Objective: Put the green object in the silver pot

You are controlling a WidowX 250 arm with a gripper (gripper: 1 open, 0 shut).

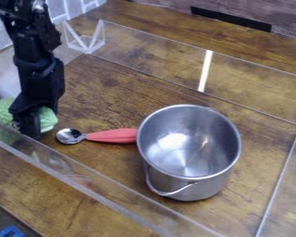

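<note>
The green object (4, 110) lies at the left side of the enclosure, close to the clear front wall. My black gripper (37, 126) is down over it, its fingers hiding the object's middle, with green showing on both sides. Whether the fingers are open or shut on it is hard to see. To the right stands the silver pot (189, 148), upright and empty, with its wire handle hanging on the near side.
Between gripper and pot lies a spoon with a red handle (111, 136), its handle end by the pot. Clear walls (136, 214) border the wooden surface. Bare wood (144, 88) stretches behind the spoon.
</note>
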